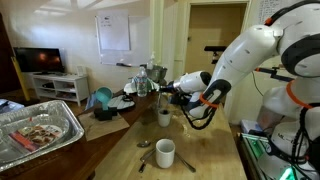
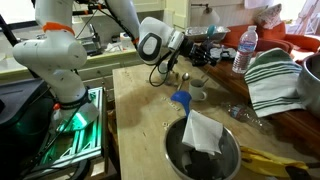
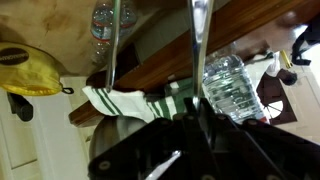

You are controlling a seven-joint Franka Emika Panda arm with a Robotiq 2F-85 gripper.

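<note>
My gripper is above the table, just beyond and over the farther white mug. In the second exterior view the gripper stands over that area, close above a white mug. Long, shiny metal utensil parts run up from the dark gripper in the wrist view. The gripper appears shut on this metal utensil, though its exact shape is unclear and the grip is partly hidden. A nearer white mug stands on the table.
Metal spoons lie near the mugs, and a blue utensil lies beside them. A large pot holds a white sheet. A foil tray, water bottle and striped towel surround the work area. The front tabletop is mostly free.
</note>
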